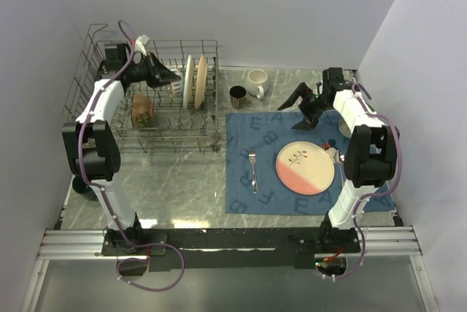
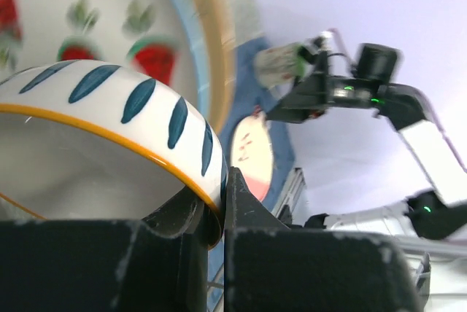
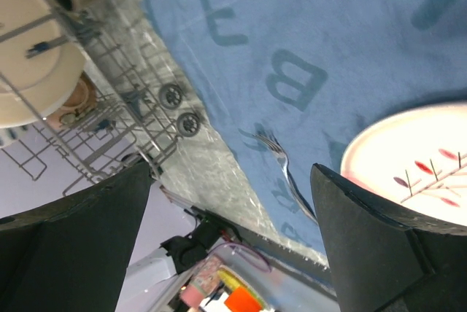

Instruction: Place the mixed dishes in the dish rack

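A white bowl or cup (image 2: 139,100) with blue leaf marks and an orange rim fills much of the left wrist view. My left gripper is shut on its rim. In the top view that gripper (image 1: 174,79) is over the dish rack (image 1: 197,137), just left of two upright plates (image 1: 201,82). A brown cup (image 1: 141,108) sits in the rack below it. Over the blue mat (image 1: 252,126), my right gripper (image 1: 293,110) stands open and empty. A cream and pink plate (image 1: 306,166) and a fork (image 1: 253,170) lie on the mat.
A white mug (image 1: 257,83) and a dark metal cup (image 1: 238,96) stand between rack and mat. A dark green cup (image 1: 82,186) is left of the front counter, partly behind my left arm. Bare counter (image 1: 175,188) lies before the rack.
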